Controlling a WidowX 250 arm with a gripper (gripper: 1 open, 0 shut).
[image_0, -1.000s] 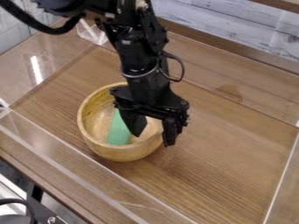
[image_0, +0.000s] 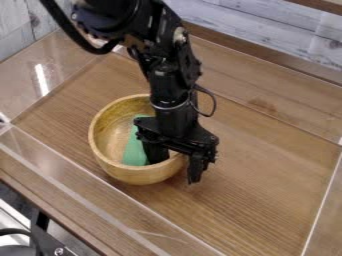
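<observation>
A wooden bowl (image_0: 110, 154) sits on the wooden table, with a green object (image_0: 134, 150) inside at its left part. My black gripper (image_0: 174, 164) hangs low over the right part of the bowl, its fingers spread open, one reaching into the bowl and the other at or just outside the right rim. The gripper hides much of the bowl's inside; I cannot tell whether a finger touches the green object.
The wooden table (image_0: 267, 190) is clear to the right and behind. A white plank wall stands at the back. A dark cable lies at the bottom left, off the table's front edge.
The gripper has shifted slightly and sits lower over the bowl, covering more of the green object. The bowl looks about where it was.
</observation>
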